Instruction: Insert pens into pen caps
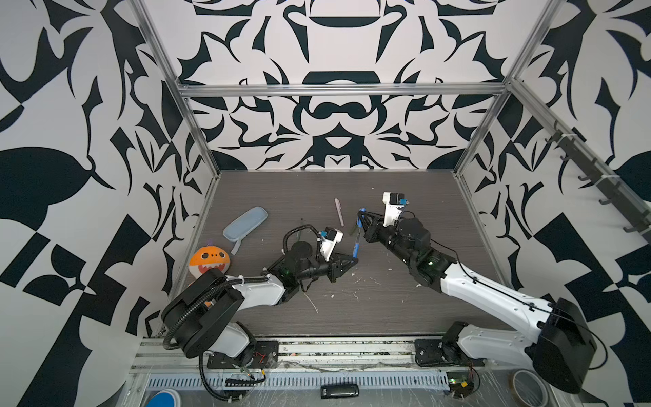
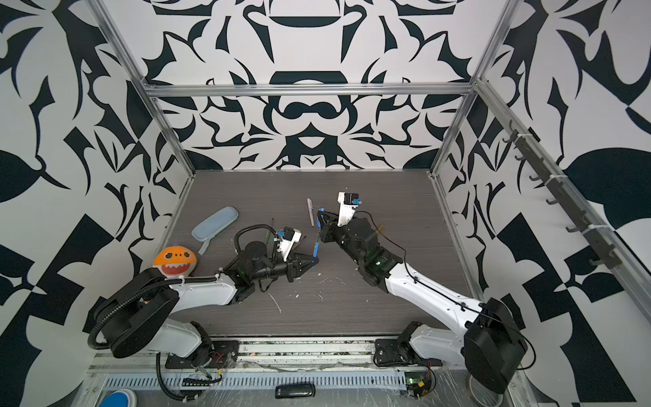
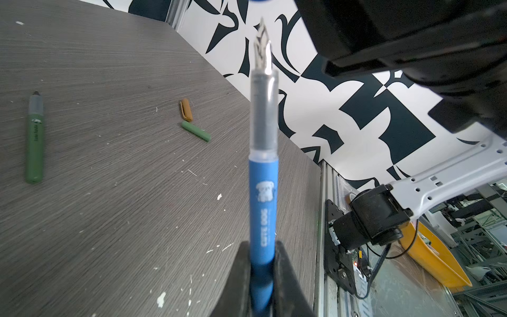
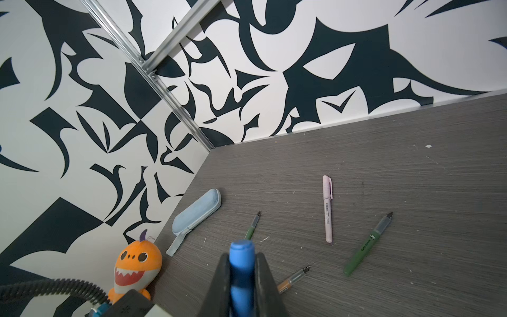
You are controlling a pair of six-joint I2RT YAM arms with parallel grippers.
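My left gripper is shut on a blue pen (image 3: 262, 200), held upright with its clear grip and metal nib pointing up. My right gripper is closed around a blue cap and hangs above the pen; in the left wrist view the cap's edge shows just over the nib, with a small gap between them. Green pens (image 4: 364, 248), an orange pen (image 4: 290, 280) and a pink pen (image 4: 327, 206) lie on the table.
A light blue case (image 1: 245, 222) and an orange shark toy (image 1: 209, 257) sit at the left. A short green cap (image 3: 195, 130) and an orange cap (image 3: 185, 110) lie to the right. The back of the table (image 2: 386, 190) is mostly clear.
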